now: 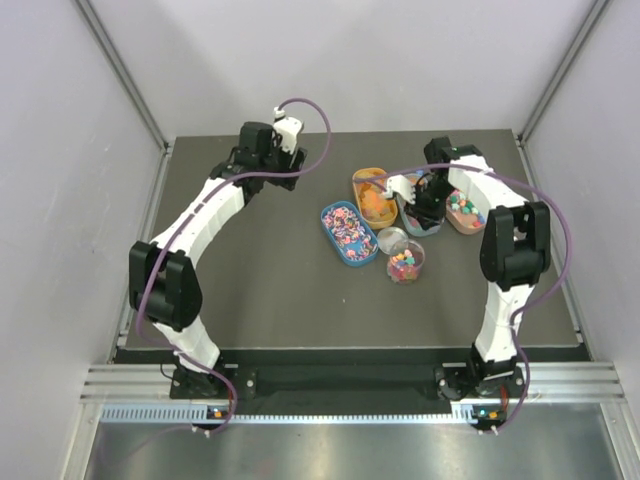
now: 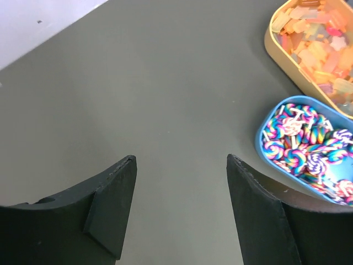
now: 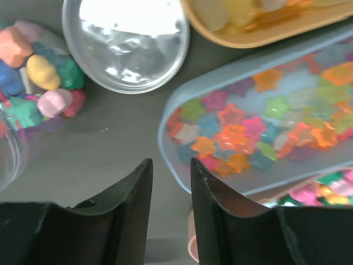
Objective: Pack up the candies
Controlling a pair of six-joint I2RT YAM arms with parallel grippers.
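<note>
In the right wrist view my right gripper is part open, with nothing between its fingers. It stands over the near edge of the light-blue tub (image 3: 170,152), which holds star-shaped candies (image 3: 234,135). To its left is a clear jar (image 3: 12,149) with colorful candies (image 3: 44,72); a round silvery lid (image 3: 129,41) lies beside it. My left gripper is open and empty above bare table. A blue tub (image 2: 258,138) of swirl candies (image 2: 295,160) and a yellow-orange tub (image 2: 292,69) of orange candies (image 2: 322,52) lie right of it.
A pink tub (image 3: 192,243) with mixed candies sits right of the light-blue one, partly under the right arm in the top view. The table's (image 1: 260,270) left and front areas are clear. No scoop shows now.
</note>
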